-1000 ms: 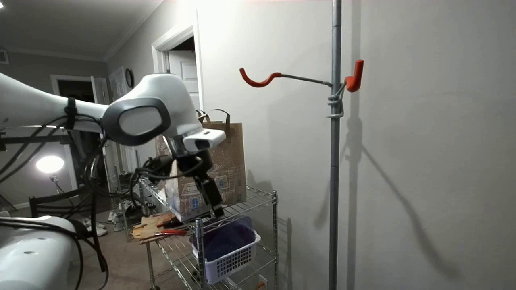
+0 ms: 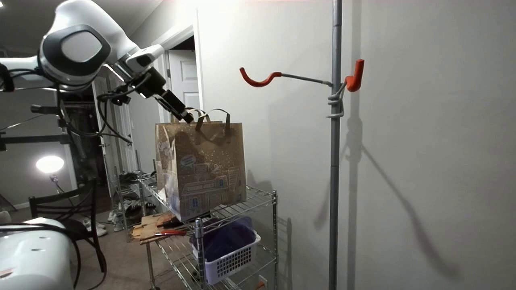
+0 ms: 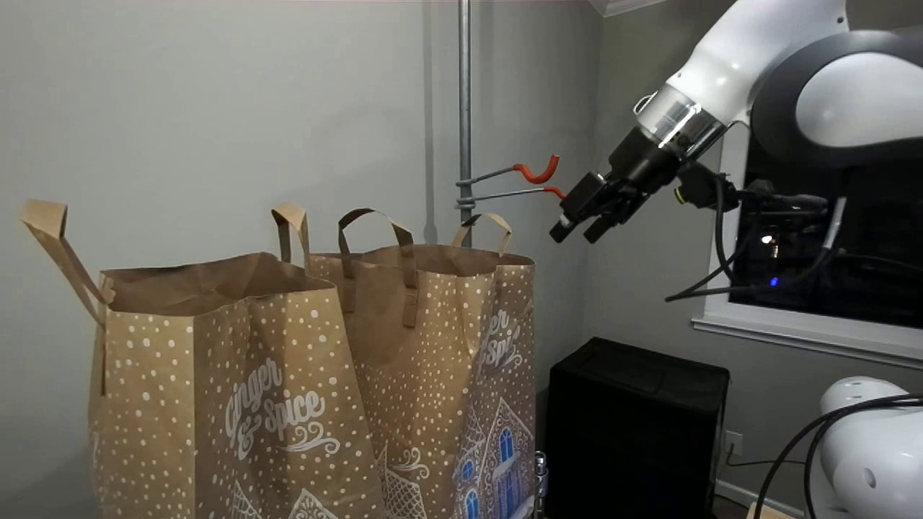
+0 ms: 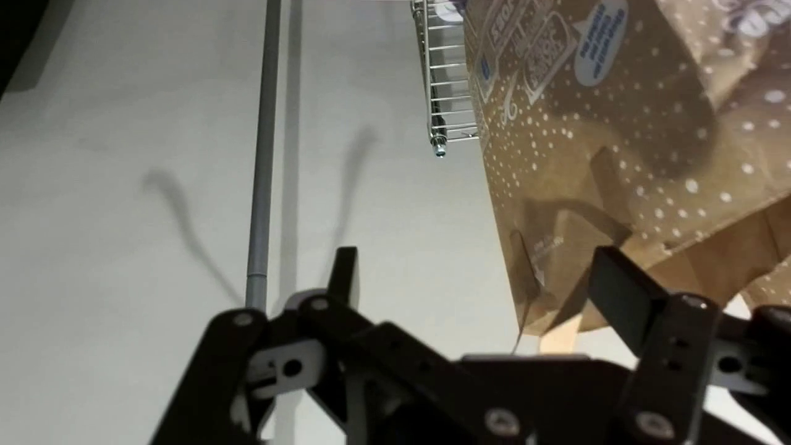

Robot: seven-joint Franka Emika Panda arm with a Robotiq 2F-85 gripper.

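Observation:
My gripper is open, its two black fingers wide apart with nothing held between them. In the second exterior view, the gripper (image 3: 577,235) hangs right of and slightly above the rim of the nearer-to-arm brown paper bag (image 3: 433,346), apart from it. That patterned bag (image 2: 213,164) stands upright on the wire rack, its handles (image 2: 221,113) up. From the wrist, the bag (image 4: 593,148) fills the right side, and its lower rim edge passes behind the right finger (image 4: 626,296). A second brown bag (image 3: 259,372) stands beside it.
A grey pole (image 2: 335,193) with red-tipped hooks (image 2: 261,83) stands by the wall. Below the bag, the wire rack (image 2: 259,195) holds a white basket (image 2: 229,263) on a lower shelf. A black box (image 3: 636,424) sits on the floor beyond the bags.
The arm has risen and drawn back to the left in the first exterior view. The gripper went from low before the bag, near the shelf, up to handle height. Bag and rack look unmoved.

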